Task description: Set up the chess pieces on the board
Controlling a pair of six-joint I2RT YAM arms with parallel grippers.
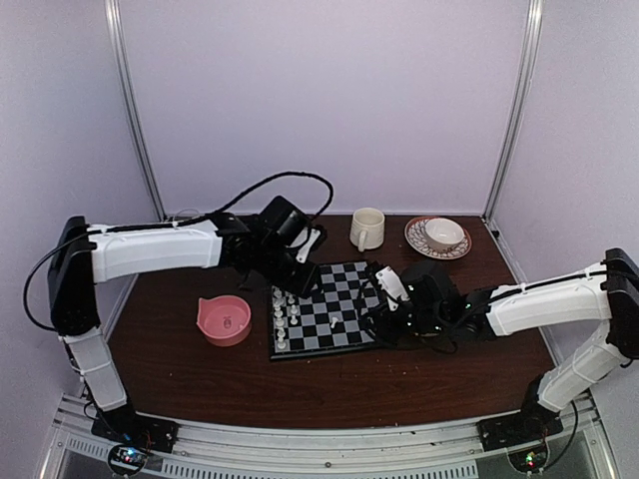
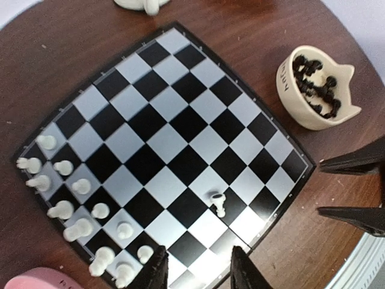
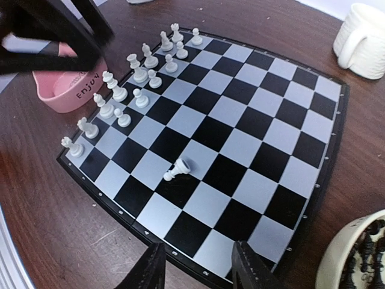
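The chessboard point(image 2: 165, 144) has white pieces standing in rows along one side. A lone white pawn point(image 3: 177, 170) lies on its side out among the squares. My left gripper hangs raised over the board, its fingers apart with nothing seen between them. My right gripper is over the board's near right part, open and empty, pointing toward the lying pawn. Black pieces fill a cream bowl point(image 2: 290, 99) beside the board.
A pink bowl point(image 1: 224, 321) sits left of the board. Behind it stand a white mug point(image 1: 367, 220) and a bowl on a patterned plate point(image 1: 417, 239). The table's front strip is clear.
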